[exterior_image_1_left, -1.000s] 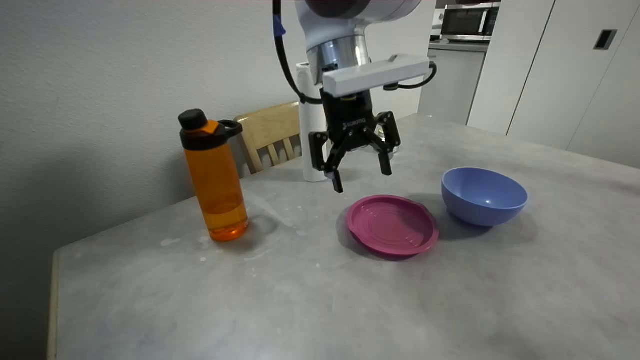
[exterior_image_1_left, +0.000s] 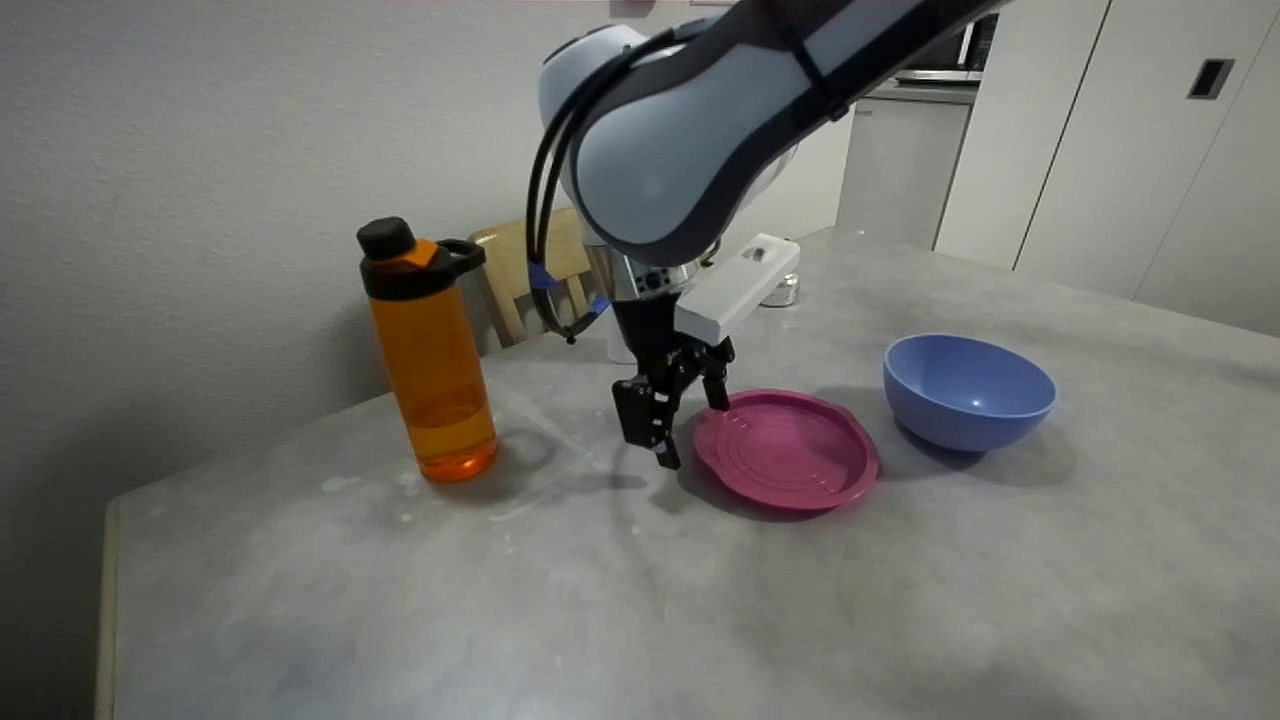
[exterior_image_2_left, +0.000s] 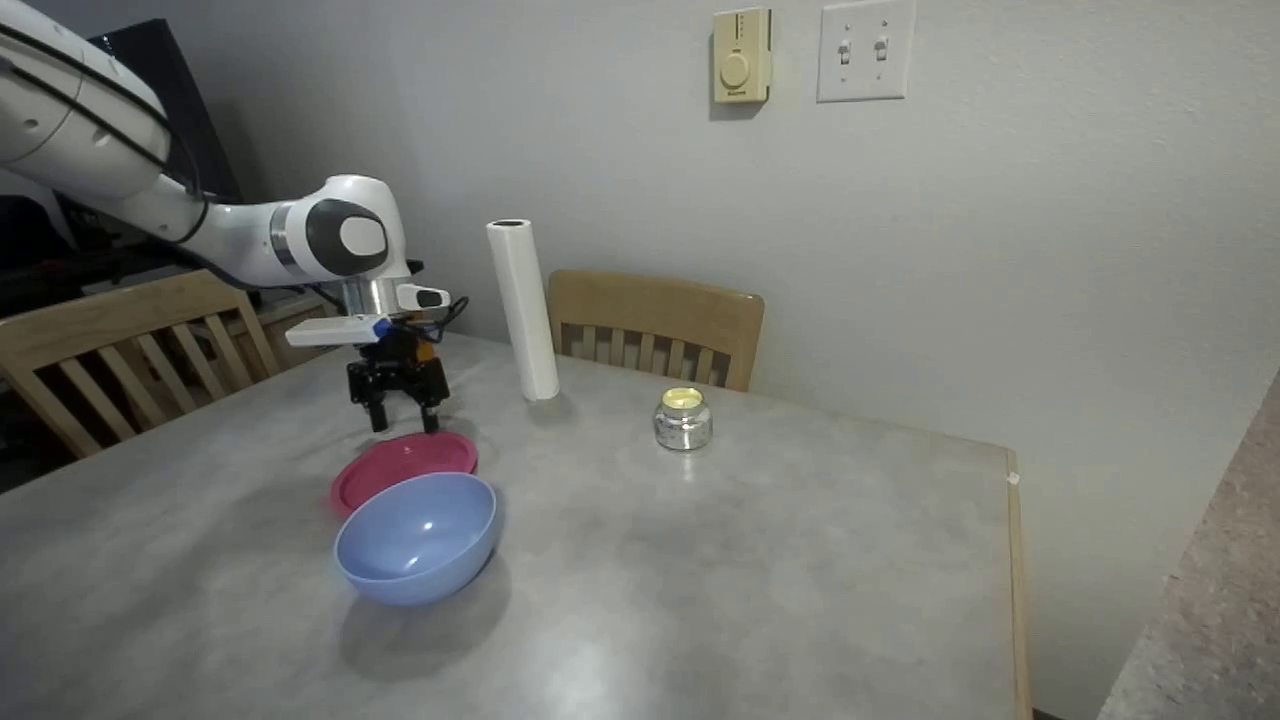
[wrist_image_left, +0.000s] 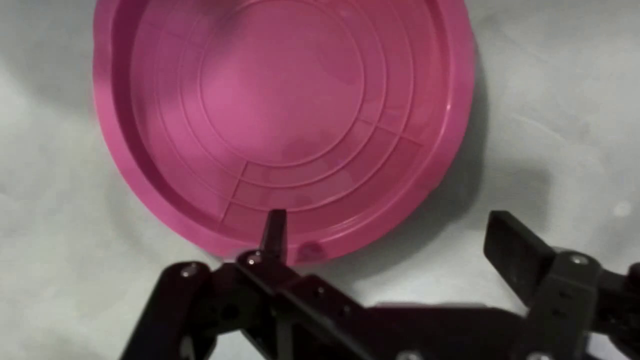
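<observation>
A round pink plate (exterior_image_1_left: 788, 451) with a raised rim lies flat on the grey table. My gripper (exterior_image_1_left: 695, 428) is open above the table, close to the plate's edge on the bottle side. In the wrist view the plate (wrist_image_left: 282, 90) fills the upper part. There the left finger (wrist_image_left: 275, 231) overlaps the plate's near rim, while the right one stands over bare table, leaving the gripper empty. Whether a fingertip touches the rim cannot be told. From the other side, the gripper (exterior_image_2_left: 404, 422) shows just behind the plate (exterior_image_2_left: 402, 464).
Beyond the plate sits a blue bowl (exterior_image_1_left: 969, 392), empty. An orange bottle (exterior_image_1_left: 435, 372) stands upright near the wall. A white roll (exterior_image_2_left: 523, 310) and a small silver jar (exterior_image_2_left: 683, 420) are at the table's far side. The table's front (exterior_image_1_left: 600, 600) is clear.
My gripper has come down toward the table beside the plate and turned, its fingers still apart. Plate, bowl and bottle have stayed in place.
</observation>
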